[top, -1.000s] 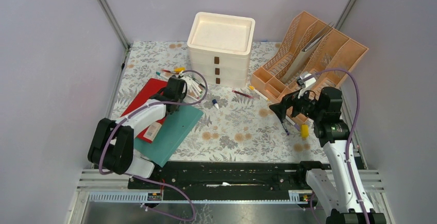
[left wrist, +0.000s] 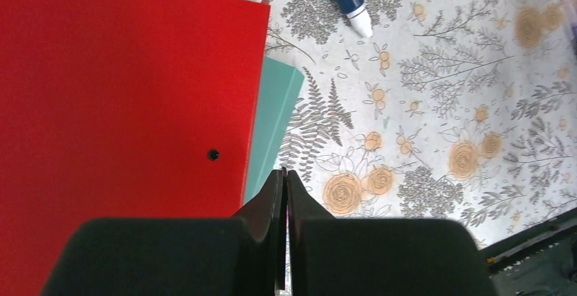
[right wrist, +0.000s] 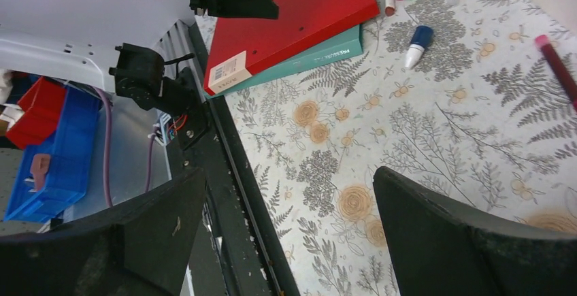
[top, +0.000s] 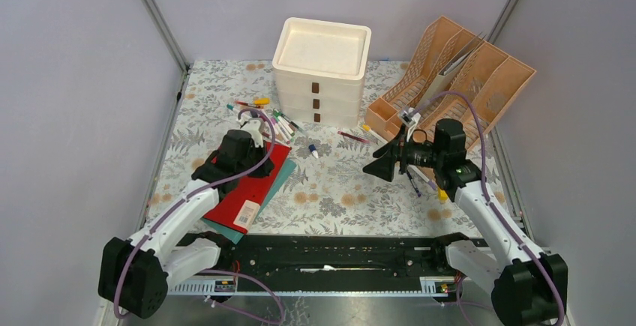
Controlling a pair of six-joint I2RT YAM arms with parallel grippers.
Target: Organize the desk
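Note:
A red folder [top: 248, 190] lies on top of the teal folder [top: 278, 180], covering most of it at the table's left; only a teal strip shows along its right and front edges. Over the folders' right edge, the left gripper is shut with nothing between its fingers, and the red cover [left wrist: 129, 92] stays outside them. My right gripper is open and empty above the right-middle of the table, with bare tablecloth between its fingers. Loose markers [top: 283, 125] lie just behind the red folder.
A white drawer unit [top: 318, 90] stands at the back. An orange organizer [top: 501, 86] holding a file fills the back right. A blue-capped bottle [top: 313, 151] and a dark red pen [top: 352, 137] lie mid-table. The front middle is clear.
The red folder has shifted right and forward over the teal one and left the left gripper, which was around its spine. My left gripper then closed at the red folder's right edge without catching hold of it. The right arm has swung left.

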